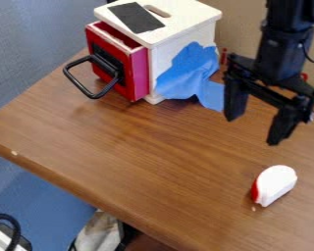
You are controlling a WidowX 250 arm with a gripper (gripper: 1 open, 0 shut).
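Note:
The black gripper (254, 120) hangs over the right side of the wooden table, its two fingers spread apart with nothing visible between them. Below it, toward the front right, a white object with a red end (275, 184) lies on the table. A blue cloth (186, 76) is bunched against a small white box (165, 37) at the back, which has a red front section (127, 69) with a black looped handle (76, 78).
The wooden table (121, 167) is clear across its middle and left. Its left edge drops to a blue floor. A cardboard panel stands behind at the back right.

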